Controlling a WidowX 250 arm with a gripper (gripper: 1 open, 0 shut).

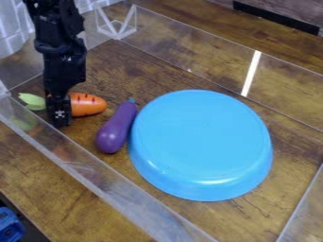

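Observation:
The black gripper point(59, 109) is lowered at the left, its fingers down over the orange carrot point(87, 105) with green top point(33, 100). Whether the fingers are closed on the carrot cannot be made out. A purple eggplant point(116, 128) lies just right of the carrot, apart from the gripper.
A large blue round dish point(199, 144), upside down or lidlike, fills the centre right. Clear walls border the wooden floor point(164, 47), which is bare toward the back. A blue object point(8, 225) shows at the bottom left corner.

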